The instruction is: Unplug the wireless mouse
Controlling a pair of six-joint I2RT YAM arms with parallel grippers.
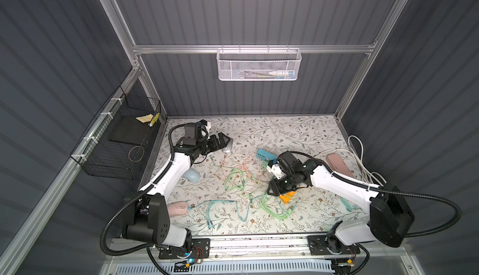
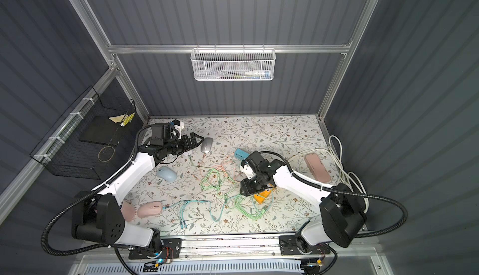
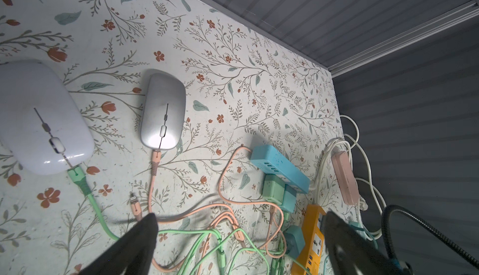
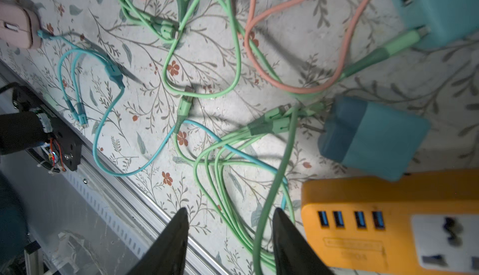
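In the left wrist view a white mouse [image 3: 40, 115] has a green cable plug [image 3: 77, 175] in its front, and a grey mouse [image 3: 163, 108] has a pink plug [image 3: 156, 156] in its own. Above the table near the grey mouse, my left gripper [image 1: 224, 141] stands open and empty. My right gripper is open over the cables beside the orange power strip [image 4: 359, 220]. A raised green cable [image 4: 274, 195] passes between its fingers, nearer the right one; I cannot tell whether it touches. Several green plugs [image 4: 272, 123] lie close to a blue adapter cube [image 4: 374, 137].
A teal power strip [image 3: 279, 166] lies behind the adapters. Tangled green cables [image 1: 234, 179] cover mid-table. A light-blue mouse [image 2: 166, 174] and a pink mouse [image 2: 149, 209] lie at left. At right sit a pink block [image 1: 338, 165] and white cords [image 1: 371, 175]. The table's back is clear.
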